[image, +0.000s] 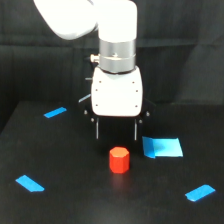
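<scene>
A red block (119, 160) with a hexagon-like outline rests on the dark table, a little below the middle of the camera view. Above it in the picture, and slightly to its left, hangs my gripper (116, 136), pointing down from the white hand (117, 92). Its two thin dark fingers are spread apart, with nothing visible between them. A dark gap shows between the fingertips and the block's top.
Blue tape strips lie on the table: one at front left (30, 184), one at front right (200, 192), one at back left (55, 113). A light-blue folded piece (163, 147) sits right of the block. Elsewhere the dark surface looks clear.
</scene>
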